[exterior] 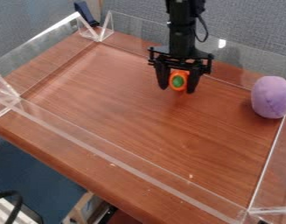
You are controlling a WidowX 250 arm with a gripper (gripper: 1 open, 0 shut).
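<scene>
My black gripper hangs at the back middle of the wooden surface, its fingers on either side of a small orange object with a green patch. Whether the fingers grip it or only surround it is hard to tell. A purple rounded object sits at the right, apart from the gripper.
Clear low walls border the wooden surface. The left and middle of the surface are empty. A grey partition stands behind. A black cable lies at the lower left, outside the walls.
</scene>
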